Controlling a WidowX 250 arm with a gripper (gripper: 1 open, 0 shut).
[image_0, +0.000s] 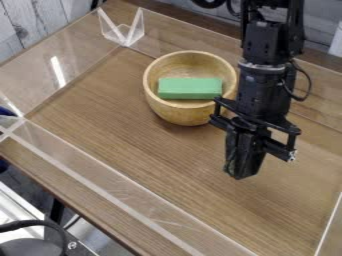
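My gripper (243, 160), black, hangs over the bare wooden table at the right of the view, in front of and to the right of a wooden bowl (171, 106). It is shut, with nothing seen between its fingers. A green block (189, 89) lies inside the bowl.
A small clear plastic container (122, 29) stands at the back left. Bare table (120, 180) stretches across the left and front. A black cable or fitting shows at the bottom left corner.
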